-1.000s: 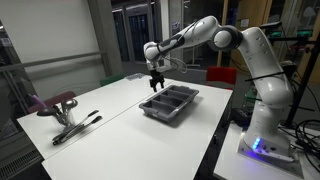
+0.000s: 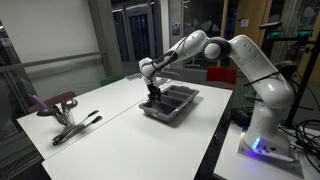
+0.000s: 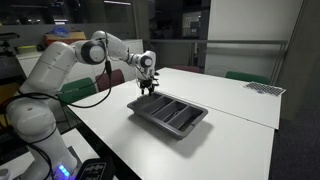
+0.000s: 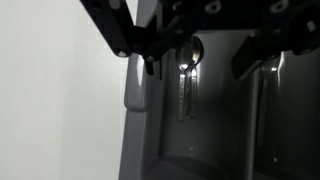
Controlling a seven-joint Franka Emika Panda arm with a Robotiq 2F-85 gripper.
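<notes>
A dark grey divided tray (image 2: pixel 158 115) stands on the white table, its long compartments visible in exterior view 2. Inside one compartment, in the wrist view, lie two shiny spoons (image 4: pixel 184 98) side by side, partly covered by the gripper. My gripper is above that compartment, its fingers apart on either side of the spoons and nothing clearly held between them. In exterior view 1 the gripper (image 2: pixel 154 98) is low at the tray's far left end. Another shiny utensil (image 4: pixel 266 80) shows in the neighbouring compartment, partly hidden by the right finger.
At the left end of the table sit a utensil holder (image 2: pixel 64 117) with several handles and dark tongs (image 2: pixel 82 126) lying beside it. A flat black-and-white checkered board (image 3: pixel 258 87) lies at the far side. The table's front and middle are clear.
The gripper has come down and to the left in exterior view 1, from above the tray to low at its far left end. The tray has not moved.
</notes>
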